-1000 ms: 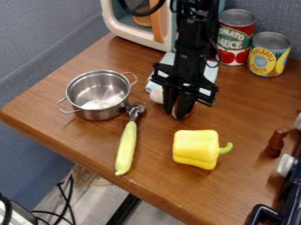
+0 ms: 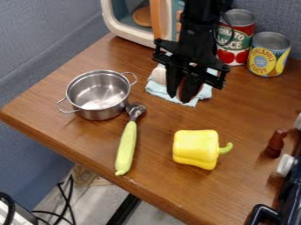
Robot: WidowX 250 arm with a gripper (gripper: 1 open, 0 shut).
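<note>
My black gripper (image 2: 184, 84) is above a folded light-blue cloth (image 2: 159, 91) at the back middle of the table, with a dark reddish shape between or just behind its fingers; I cannot tell whether it is held. A small white item peeks out left of the gripper. In front stand a steel pot (image 2: 99, 92), a spoon (image 2: 135, 111), a pale corn cob (image 2: 126, 148) and a yellow pepper (image 2: 200, 148).
Two cans, red (image 2: 234, 39) and yellow (image 2: 268, 54), stand at the back right beside a toy oven (image 2: 129, 18). A brown shaker (image 2: 276, 142) and black object (image 2: 282, 198) line the right edge. The centre-right table is clear.
My gripper has moved back and up from near the pot and pepper toward the cloth, which now shows more below it.
</note>
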